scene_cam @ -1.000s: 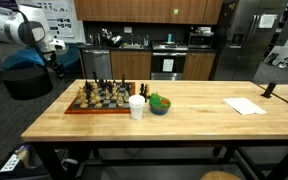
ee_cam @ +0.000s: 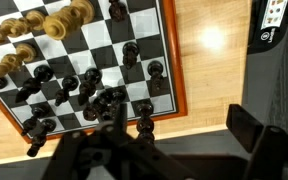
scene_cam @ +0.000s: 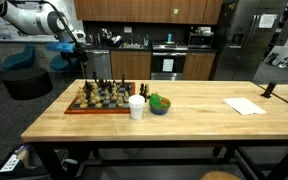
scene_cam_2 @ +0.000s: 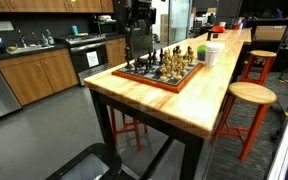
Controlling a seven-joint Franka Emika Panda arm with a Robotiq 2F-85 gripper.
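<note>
A chessboard with a reddish-brown rim (ee_cam: 172,60) fills the left of the wrist view, with dark and gold-coloured pieces standing on it. In exterior view 1 the same board (scene_cam: 96,111) sits at the table's left end. My gripper is open, its two dark fingers far apart at the bottom of the wrist view. Nothing is held between them. A black piece (ee_cam: 145,125) stands near the board's edge, close to the left finger. In exterior view 1 the white arm (scene_cam: 42,22) reaches in from the upper left, above and behind the board.
Right of the board stand a white cup (scene_cam: 136,107) and a bowl (scene_cam: 159,105) with green and orange contents. A white sheet (scene_cam: 244,105) lies farther right, with clear tabletop between. Stools (scene_cam_2: 252,94) stand beside the table.
The arm has swung rightward in exterior view 1, its end now nearer the board. Pieces, cup and bowl look unmoved.
</note>
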